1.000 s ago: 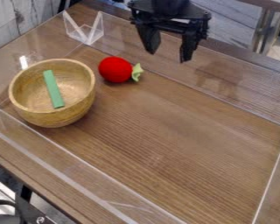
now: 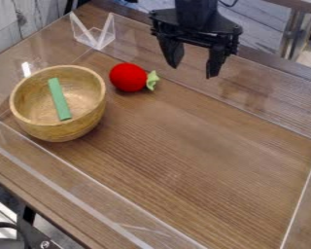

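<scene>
The black gripper hangs at the top centre of the camera view, above the wooden table, with its fingers apart and nothing seen between them. Below it to the left lies a red tomato-like object with a small green piece at its right side. A wooden bowl at the left holds a pale green stick-shaped object.
A clear wire-like rack or container stands at the top left. The middle and right of the table are bare. A dark cable shows at the bottom left corner.
The gripper has shifted only slightly over the last second, staying at the top centre. The objects on the table have not moved.
</scene>
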